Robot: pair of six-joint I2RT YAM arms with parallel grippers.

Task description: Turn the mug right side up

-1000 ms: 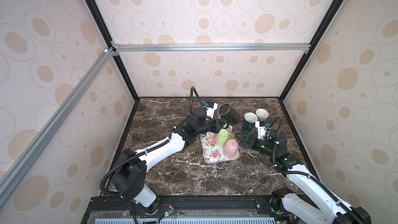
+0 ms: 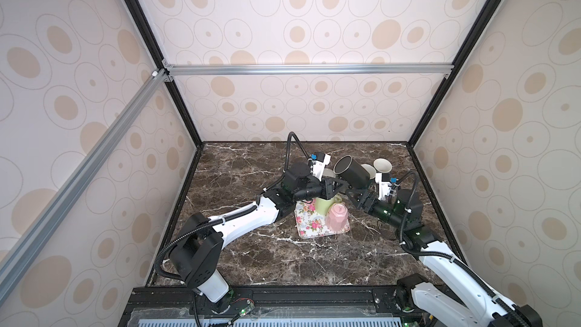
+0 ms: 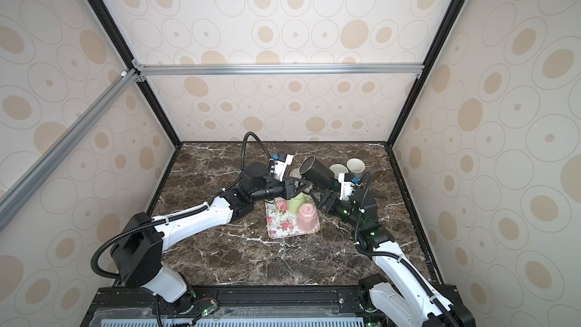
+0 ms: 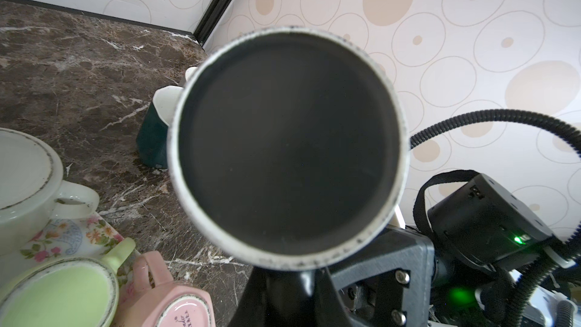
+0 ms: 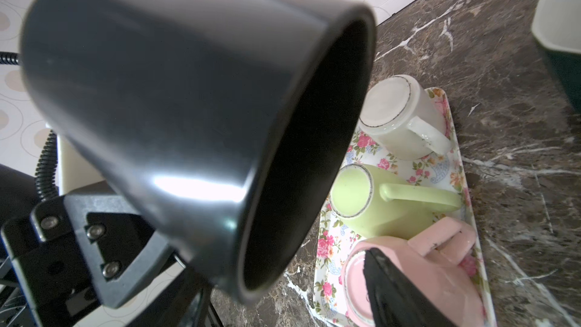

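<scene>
A black mug (image 2: 354,172) is held in the air, tilted, above the back right of the tray. Its flat base (image 4: 290,145), ringed in worn white, faces the left wrist camera. In the right wrist view its dark opening (image 5: 308,151) points down to the right. My left gripper is shut on the mug at its lower side, apparently by the handle, which is mostly hidden. Close below the mug, my right gripper stands with its fingers apart and nothing between them.
On the floral tray (image 2: 302,229), white (image 5: 405,115), green (image 5: 393,196) and pink (image 5: 417,272) mugs stand base up. A teal mug (image 4: 154,130) and a white mug (image 2: 382,164) stand behind on the right. The marble table is clear in front.
My left gripper has carried the black mug rightward, now over the teal mug in the top left view and beside the right gripper. The right arm has hardly moved.
</scene>
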